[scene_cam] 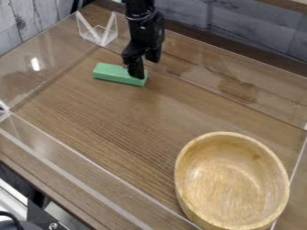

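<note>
My black gripper (135, 59) hangs open at the upper middle, just above the right end of a green rectangular block (114, 74), which lies flat on the wooden table (120, 144). Whether the fingertips touch the block cannot be told at this size.
A large round wooden bowl (232, 180) sits at the lower right. A clear plastic V-shaped object (99, 29) stands at the back left. The middle of the table is clear, with grey walls along the back.
</note>
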